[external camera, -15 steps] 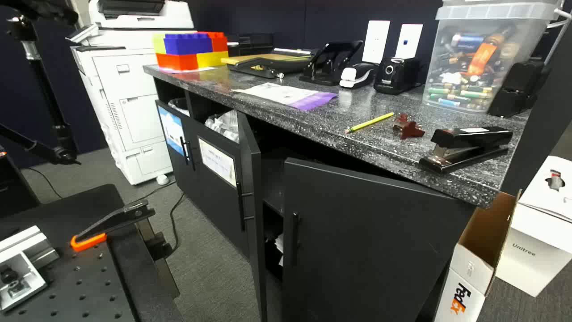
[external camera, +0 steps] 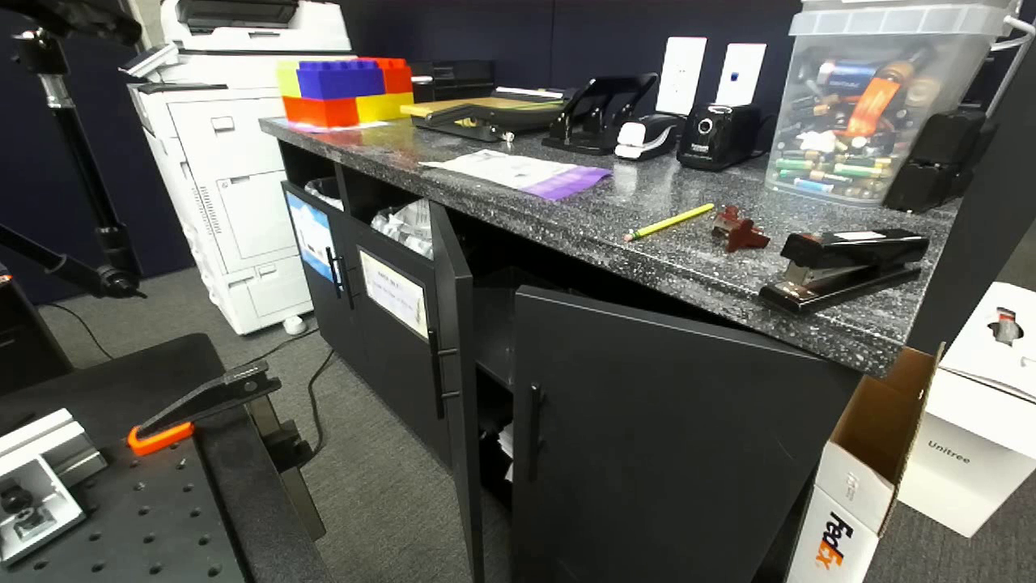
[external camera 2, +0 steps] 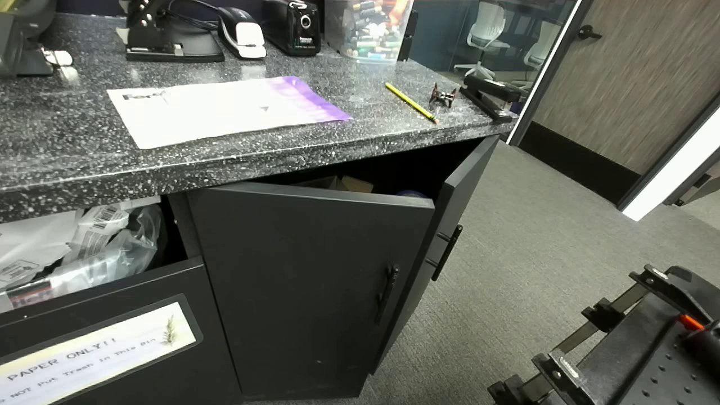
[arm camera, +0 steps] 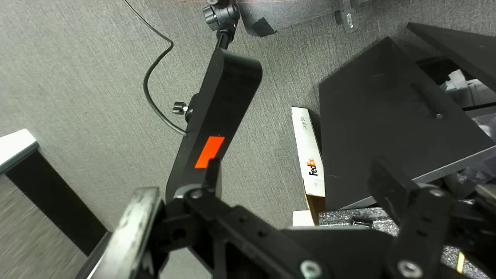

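Note:
My gripper stands open in the wrist view, its two black fingers wide apart and nothing between them; neither exterior view shows it. Below it are the carpet and the FedEx box (arm camera: pixel 310 158). Two black cabinet doors stand ajar under the counter: the right door (external camera: pixel 641 447) and the left door (external camera: pixel 456 379), with a dark gap between them. On the speckled counter (external camera: pixel 622 214) lie a yellow pencil (external camera: pixel 670 223), a dark red clip (external camera: pixel 740 230) and a black stapler (external camera: pixel 845 264).
Farther back on the counter are a clear battery bin (external camera: pixel 845 107), a pencil sharpener (external camera: pixel 719 136), a purple-edged paper (external camera: pixel 524 173) and colored blocks (external camera: pixel 340 92). A white Unitree box (external camera: pixel 981 408) stands at the right. Carpet (external camera 2: pixel 513 250) lies free before the doors.

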